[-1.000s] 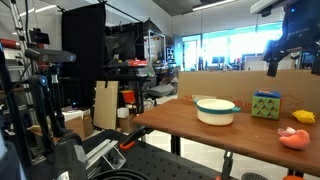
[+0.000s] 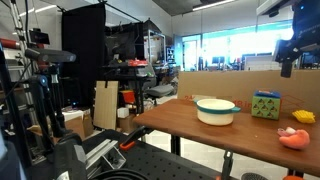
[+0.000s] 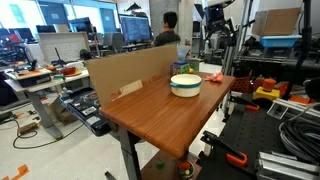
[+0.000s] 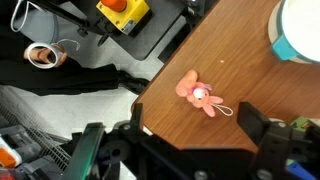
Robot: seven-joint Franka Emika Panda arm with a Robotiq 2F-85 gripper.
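Note:
High over the table's right end, my gripper stands open, its two dark fingers wide apart at the lower edge of the wrist view. Between and beyond them, well below, lies a small pink soft toy (image 4: pixel 200 92) with a thin loop at one end. The same pink toy (image 2: pixel 294 138) rests near the table's right front in exterior view 1. A round white bowl (image 2: pixel 215 110) with a teal band sits mid-table. Behind it stands a green and blue box (image 2: pixel 265 105). A yellow item (image 2: pixel 303 117) lies at the back right.
The brown wooden table (image 3: pixel 160 118) is bare over its near half in exterior view 2. A low cardboard panel (image 3: pixel 125 78) runs along one long side. The pink toy is close to the table edge, and dark frame rails (image 4: pixel 155 30) lie beyond it.
Above the table, my arm and gripper have shifted slightly in exterior view 1. The toy, bowl and box stay in place.

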